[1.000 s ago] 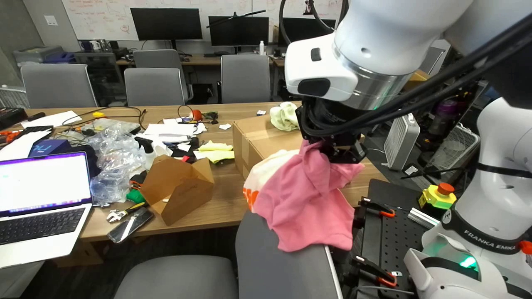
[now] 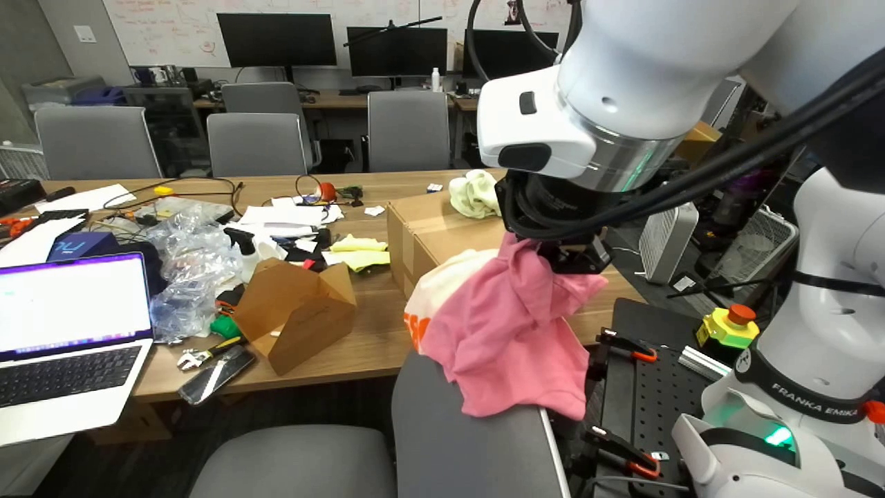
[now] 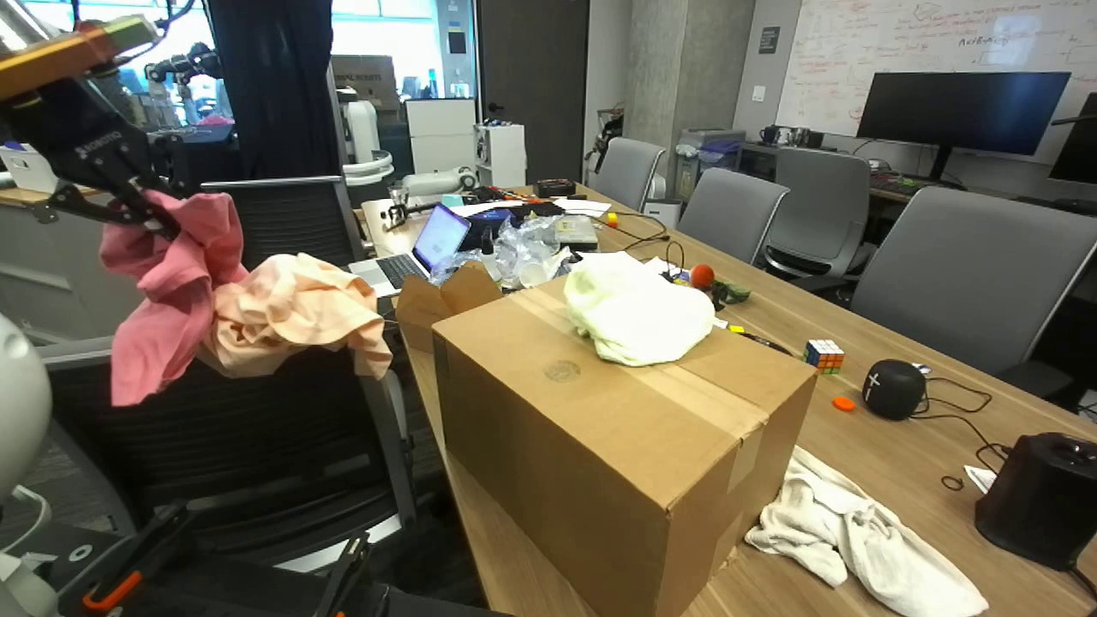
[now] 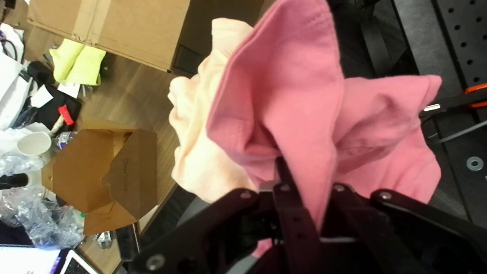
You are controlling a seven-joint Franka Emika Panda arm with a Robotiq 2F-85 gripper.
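A pink cloth (image 2: 507,328) hangs over the back of the grey chair (image 2: 464,448) nearest the table. My gripper is shut on a fold of that pink cloth (image 4: 301,105), which rises between its fingers in the wrist view. In exterior view 2, the gripper (image 3: 154,218) pinches the upper part of the pink cloth (image 3: 170,298). Beside it a peach cloth (image 3: 293,308) with orange print drapes over the same chair back, touching the pink one. The fingertips are partly hidden by the fabric.
A large closed cardboard box (image 3: 576,442) stands on the table with a pale yellow-green cloth (image 3: 638,308) on top. A white cloth (image 3: 864,540) lies by the box. An open small carton (image 2: 294,315), a laptop (image 2: 70,332) and clutter fill the table's left part.
The arm's end has shifted very slightly down in exterior view 1. The lower cloth and the chair look unchanged.
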